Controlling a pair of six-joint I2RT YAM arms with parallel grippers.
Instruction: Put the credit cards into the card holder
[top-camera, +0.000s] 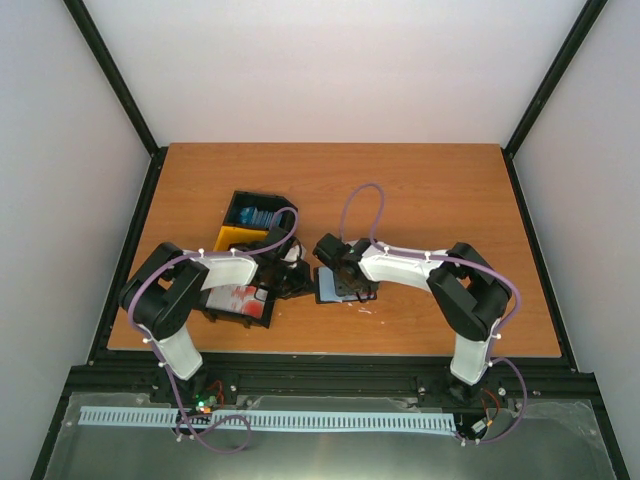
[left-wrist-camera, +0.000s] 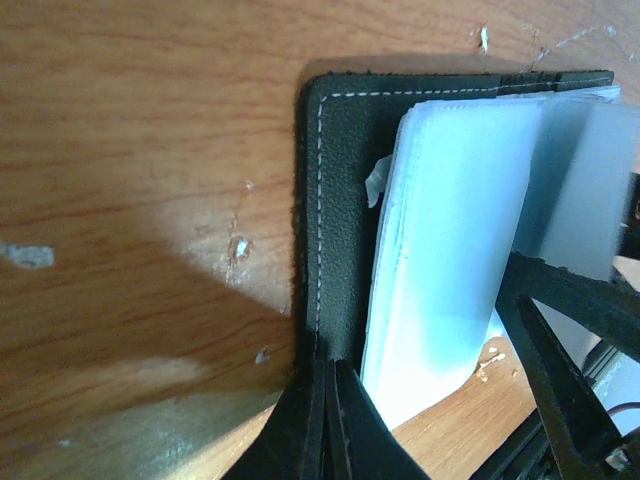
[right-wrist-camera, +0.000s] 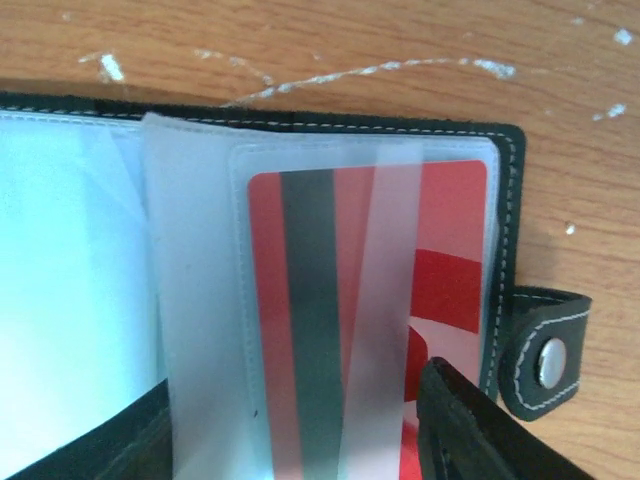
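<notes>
The black card holder (top-camera: 330, 287) lies spread open on the table. In the left wrist view, frosted sleeves (left-wrist-camera: 460, 220) cover much of its black cover (left-wrist-camera: 345, 210). My left gripper is shut at the cover's left edge, and no card shows between its fingertips. Over the holder's right half, my right gripper is open, its two fingers well apart. Between and beyond them lies a red card (right-wrist-camera: 455, 210) with a dark stripe, seen through a clear sleeve (right-wrist-camera: 200, 260). The fingertips' contact with the sleeve is hard to judge.
To the left stand a black box (top-camera: 235, 205) with blue cards (top-camera: 256, 217), a yellow piece (top-camera: 236, 237) and a black tray (top-camera: 262, 312) with red and white contents. A snap tab (right-wrist-camera: 548, 350) sticks out from the holder's right edge. The table's back and right are clear.
</notes>
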